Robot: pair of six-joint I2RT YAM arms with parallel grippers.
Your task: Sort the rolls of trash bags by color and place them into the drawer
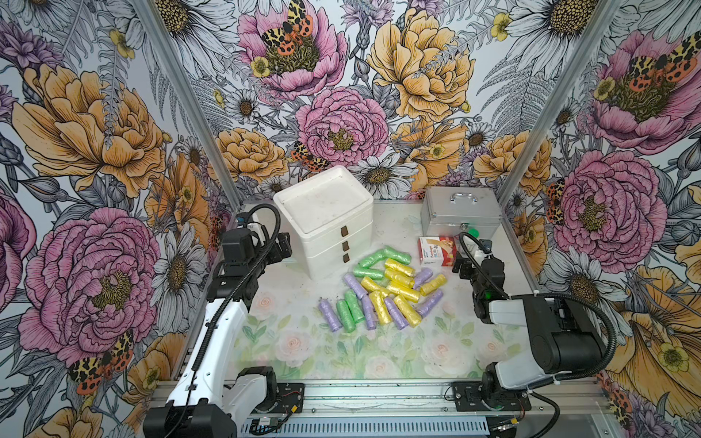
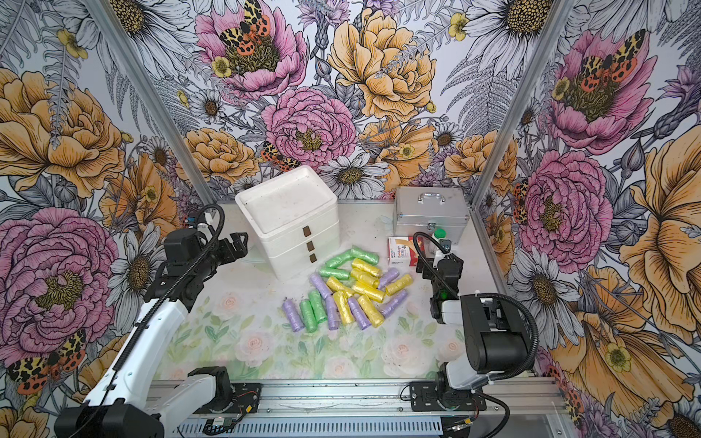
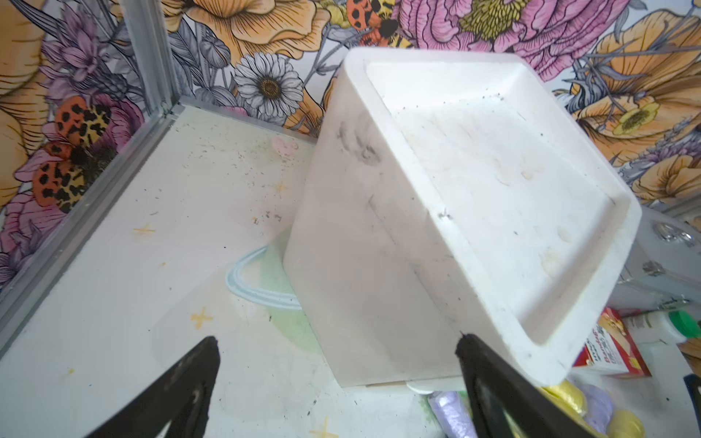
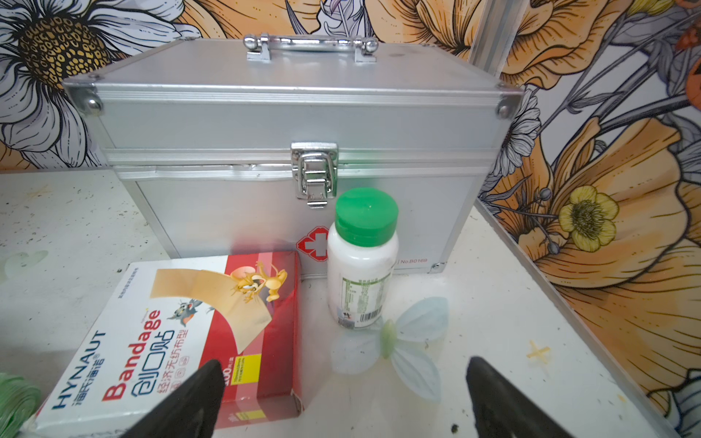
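A white drawer unit with stacked drawers, all closed, stands at the back left. In front of it lies a loose pile of trash bag rolls: purple, green and yellow. My left gripper is open, left of the drawer unit and facing its side, nothing between its fingers. My right gripper is open and empty, right of the pile, facing the metal case.
A silver first-aid case stands at the back right, with a bandage box and a green-capped bottle before it. The table's front strip is clear.
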